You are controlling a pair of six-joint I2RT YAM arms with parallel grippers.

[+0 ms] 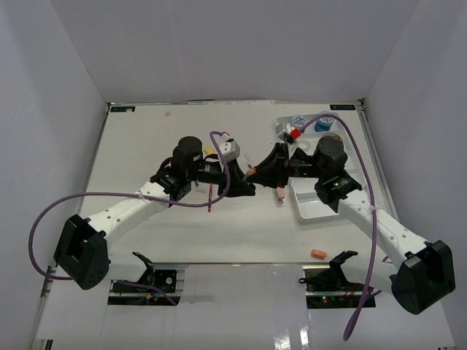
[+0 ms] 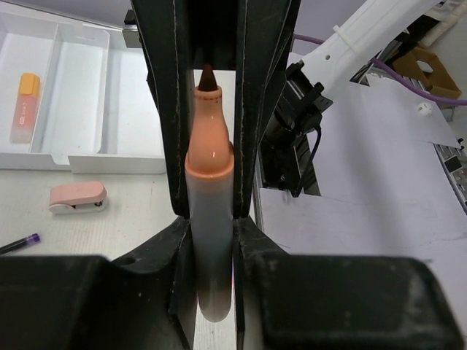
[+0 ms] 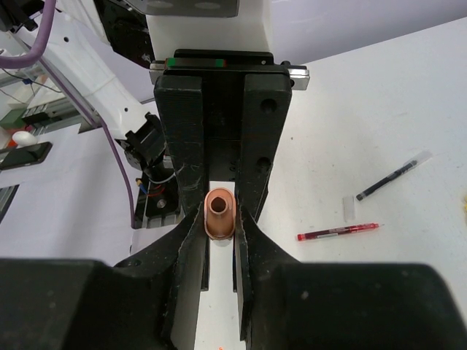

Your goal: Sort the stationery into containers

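Both grippers meet at the middle of the table on one marker (image 2: 209,146), orange-tipped with a translucent white body. My left gripper (image 1: 246,188) is shut on it, and my right gripper (image 1: 255,175) is shut on it from the other side. A pink stapler (image 2: 77,197) lies outside the white organiser tray (image 1: 315,213), where an orange-capped item (image 2: 25,107) sits in a compartment. A red pen (image 3: 338,231) and a dark pen (image 3: 387,179) lie loose on the table (image 1: 139,131).
A small orange piece (image 1: 319,254) lies at the front right, below the tray. The back left of the table is mostly clear. The tray's back compartments hold blue round items (image 1: 325,122).
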